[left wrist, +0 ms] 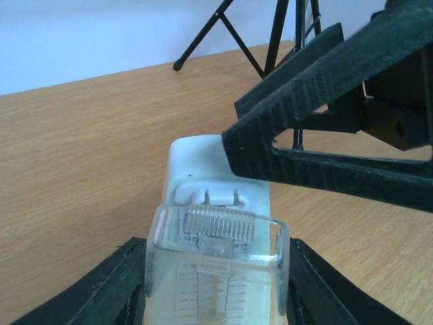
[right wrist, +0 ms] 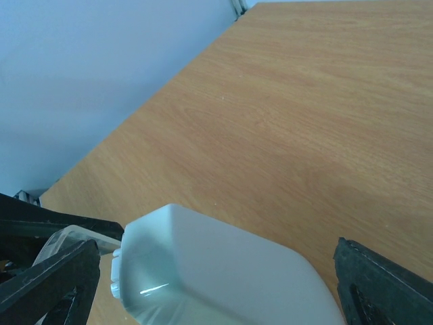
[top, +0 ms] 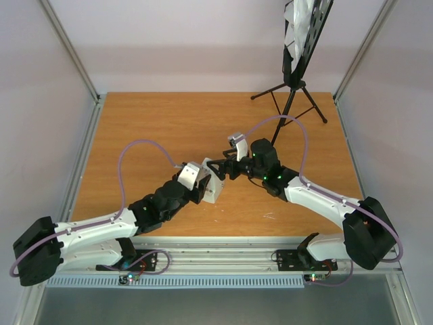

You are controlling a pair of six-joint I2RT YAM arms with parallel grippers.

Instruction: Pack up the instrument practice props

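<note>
A white case (top: 214,191) with rounded edges stands between my two grippers near the middle of the table. In the left wrist view, a clear plastic part (left wrist: 216,258), seemingly its lid, shows in front of the white body (left wrist: 203,154). My left gripper is shut on that clear part, one black finger at each side. My right gripper is open, its fingers spread on either side of the white body. One right finger (left wrist: 247,149) overlaps the case's upper edge in the left wrist view; contact is unclear. The case's underside is hidden.
A black music stand (top: 293,84) with white sheets rises at the back right, its tripod legs on the table. The wooden table (top: 155,115) is otherwise bare at the back and left. Purple tubes run along both arms.
</note>
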